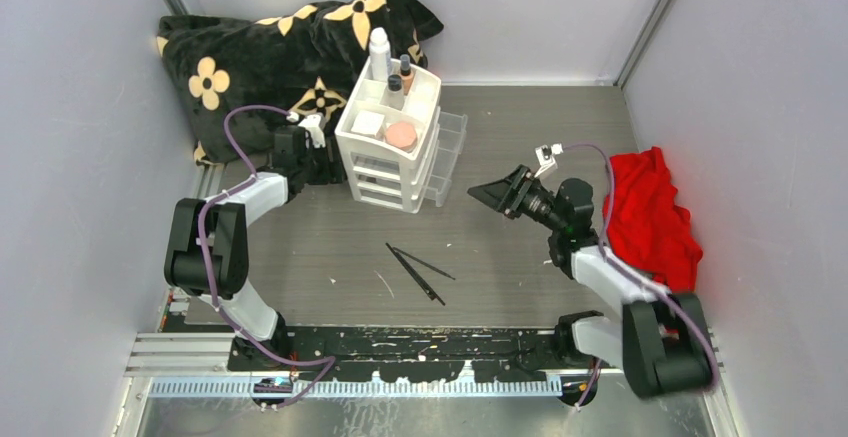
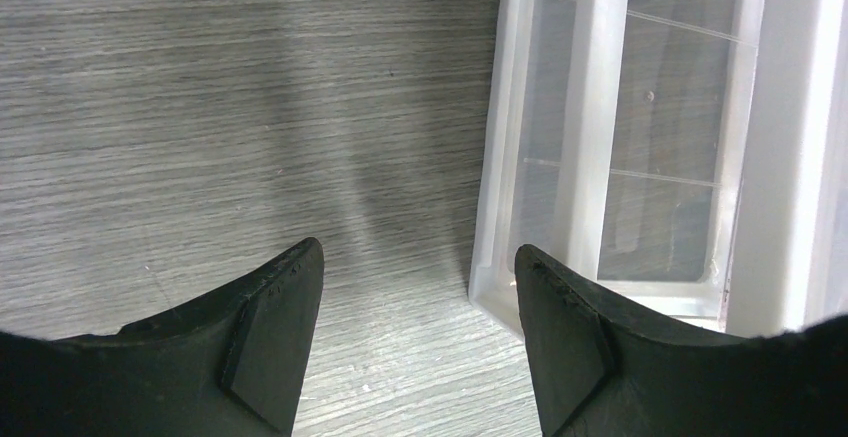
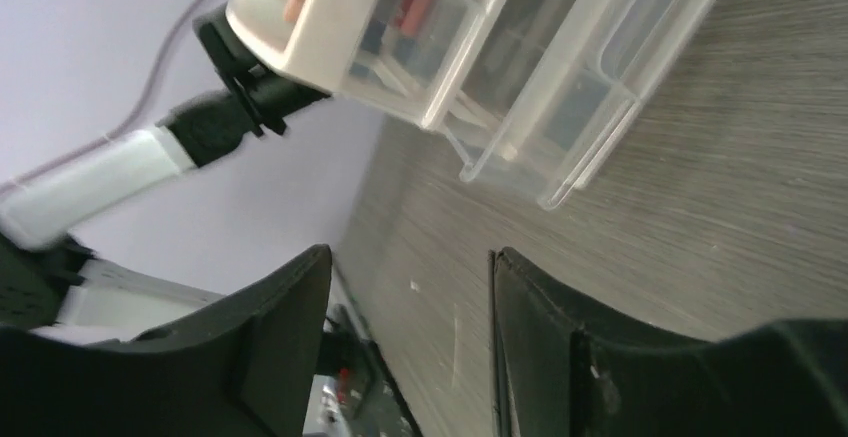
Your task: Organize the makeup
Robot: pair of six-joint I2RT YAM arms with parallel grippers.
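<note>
A white drawer organizer (image 1: 388, 192) stands near the back wall, its clear drawers (image 1: 449, 147) pulled out to the right. Its top holds a white bottle (image 1: 380, 55), two small dark-capped bottles, a white box (image 1: 367, 124) and a pink round item (image 1: 401, 136). Inside a drawer, reddish sticks (image 3: 420, 5) show in the right wrist view. Three dark pencils (image 1: 412, 271) lie in front on the floor. Beside the organizer's left side, my left gripper is open and empty. My right gripper stands open, empty, right of the drawers and apart from them.
A dark flowered pillow (image 1: 260, 67) fills the back left corner behind the organizer. Red cloth (image 1: 652, 217) lies along the right wall. Bare floor (image 1: 500, 267) stretches to the right of the drawers.
</note>
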